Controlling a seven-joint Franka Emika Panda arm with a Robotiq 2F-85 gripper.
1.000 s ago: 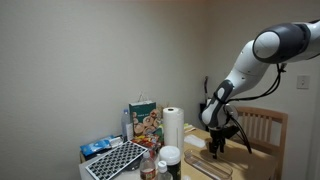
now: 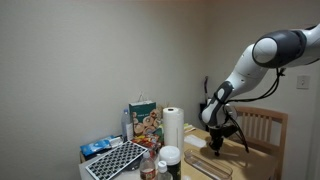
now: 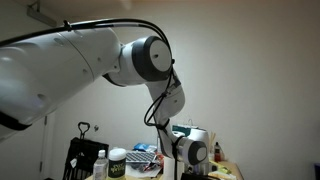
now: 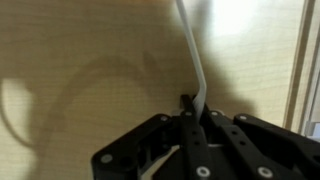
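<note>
In the wrist view my gripper is shut on a thin white strip (image 4: 190, 40) that runs up to the top edge of the picture. It looks slim and slightly curved; whether it is a utensil handle or something else I cannot tell. Pale wood tabletop (image 4: 90, 60) lies below. From exterior view 1 the gripper (image 2: 217, 152) is low over the right part of the table, beside a clear rectangular tray (image 2: 209, 168); the white strip does not show clearly there.
A paper towel roll (image 2: 173, 127) stands left of the gripper, with bottles (image 2: 148, 168) and a white-lidded dark tub (image 2: 170, 157) in front. A dark-holed rack (image 2: 116, 160) lies further left. Behind the arm is a wooden chair (image 2: 262, 122).
My gripper has closed in exterior view 1. The objects on the table look unmoved.
</note>
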